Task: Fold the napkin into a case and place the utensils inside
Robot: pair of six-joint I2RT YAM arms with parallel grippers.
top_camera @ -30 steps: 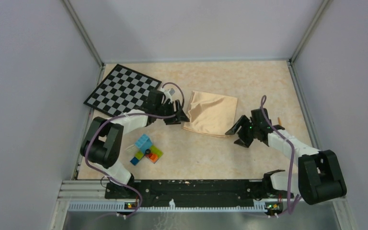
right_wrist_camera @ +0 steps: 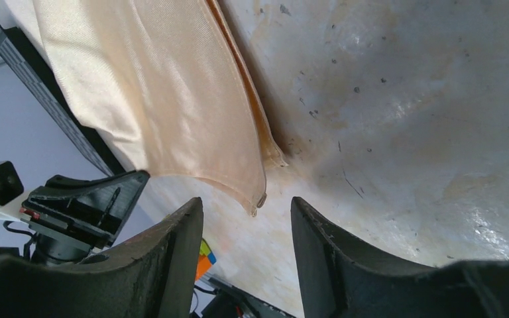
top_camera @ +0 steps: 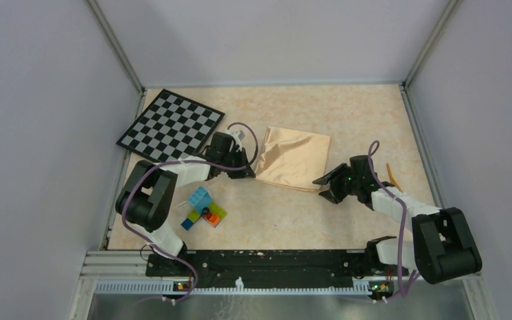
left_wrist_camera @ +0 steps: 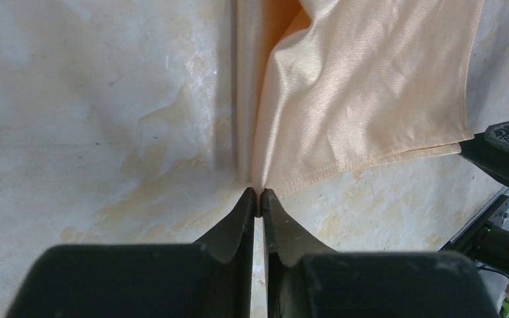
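Observation:
The peach napkin [top_camera: 292, 157] lies folded and wrinkled in the middle of the table, its left edge bunched. My left gripper is at the napkin's near-left corner [left_wrist_camera: 272, 173], its fingertips nearly closed on that corner. My right gripper stands part open at the near-right corner [right_wrist_camera: 252, 189], one folded corner lying between its fingers in the view, whether touched I cannot tell. No utensils can be made out clearly.
A checkered board [top_camera: 170, 123] is at the back left, colored blocks [top_camera: 200, 200] at the front left. An orange stick-like object [top_camera: 391, 175] lies at the right beside my right arm. The back middle is clear.
My left gripper has moved toward the front onto the napkin's corner and narrowed. My right gripper has shifted slightly left and toward the back.

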